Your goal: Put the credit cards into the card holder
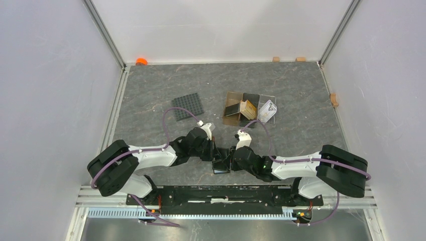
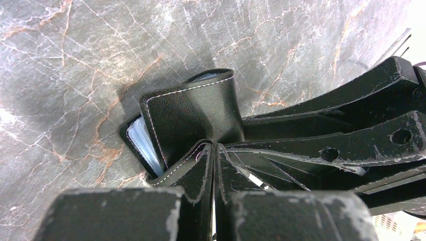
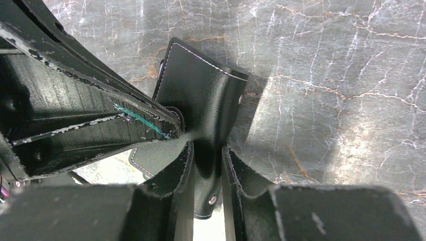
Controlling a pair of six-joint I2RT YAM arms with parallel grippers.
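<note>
The black leather card holder point(image 1: 220, 164) lies on the table between both arms. In the left wrist view the card holder point(image 2: 196, 110) has white stitching, and a pale translucent layer point(image 2: 142, 143) shows under its flap; whether that is a card or a sleeve I cannot tell. My right gripper is shut on the card holder point(image 3: 206, 95), black leather squeezed between its fingers. The left gripper is shut, its tips touching the holder's edge; whether thin leather is pinched there is unclear. No separate credit card is distinguishable.
Farther back stands a divided box point(image 1: 232, 118) with several items, including a yellowish pack point(image 1: 247, 109) and a white pack point(image 1: 268, 110). A dark ridged mat point(image 1: 188, 106) lies to its left. Bare table surrounds these things.
</note>
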